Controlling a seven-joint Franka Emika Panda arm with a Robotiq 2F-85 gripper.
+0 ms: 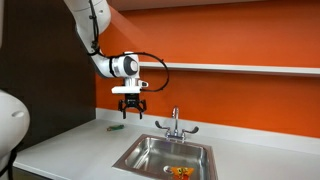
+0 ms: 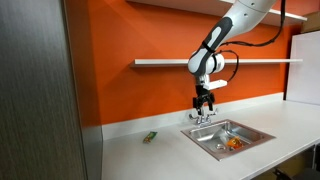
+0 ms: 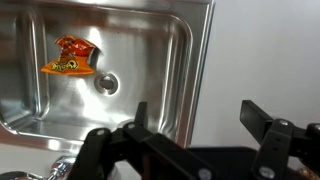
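Note:
An orange and red snack packet (image 3: 68, 62) lies in the metal sink (image 3: 150, 85), near the drain. It also shows as a small orange patch (image 1: 181, 172) in exterior view 1. My gripper is open, its two dark fingers wide apart and only the sink's edge and bare counter visible between them. It hangs in the air above the counter (image 1: 70, 155), left of the sink in exterior view 1 (image 1: 132, 106). A small green item (image 2: 150, 136) rests on the counter left of the sink; its kind is too small to tell.
The faucet (image 1: 176, 125) with its two handles rises behind the sink. A long white shelf (image 1: 240, 69) runs along the orange wall above the arm's gripper. Much of the counter left of the sink is clear.

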